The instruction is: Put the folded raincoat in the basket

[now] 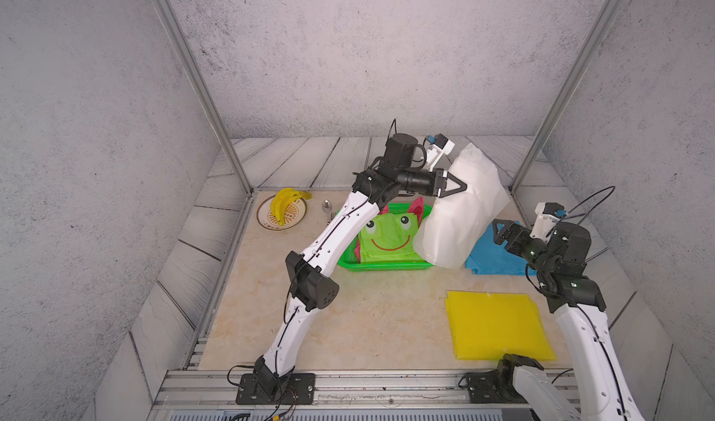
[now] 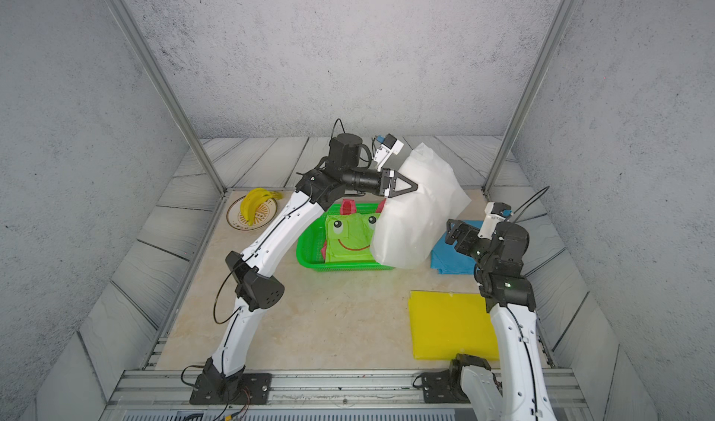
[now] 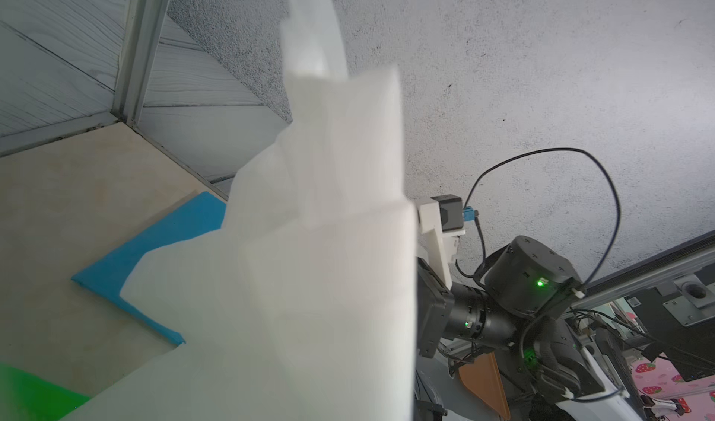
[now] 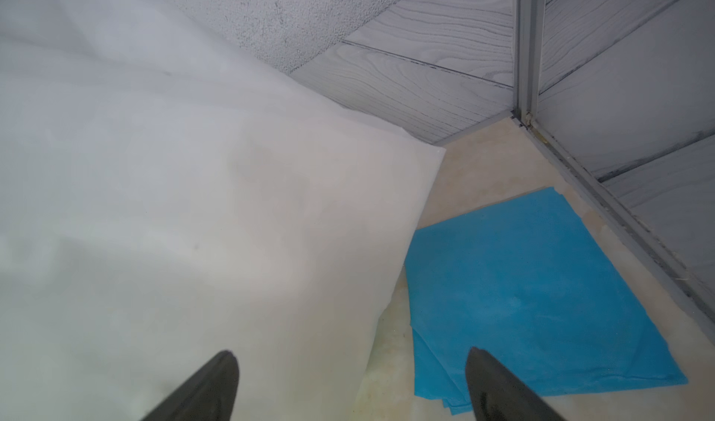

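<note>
The left gripper (image 1: pixel 460 187) is shut on a large white sheet (image 1: pixel 460 212), thin and crumpled, which hangs in the air beside and partly over the right end of the green basket (image 1: pixel 383 267). A folded green piece with a frog face and pink ears (image 2: pixel 348 236) lies inside that basket. In the left wrist view the white sheet (image 3: pixel 312 294) hides the fingers. My right gripper stands open to the right of the sheet, above the folded blue cloth (image 4: pixel 521 294). Its two fingers are apart with no grip on the sheet.
A folded yellow piece (image 1: pixel 499 325) lies at the front right. Bananas (image 1: pixel 285 203) rest on a plate (image 1: pixel 263 216) at the back left, with a spoon (image 1: pixel 327 207) nearby. The front middle of the table is bare.
</note>
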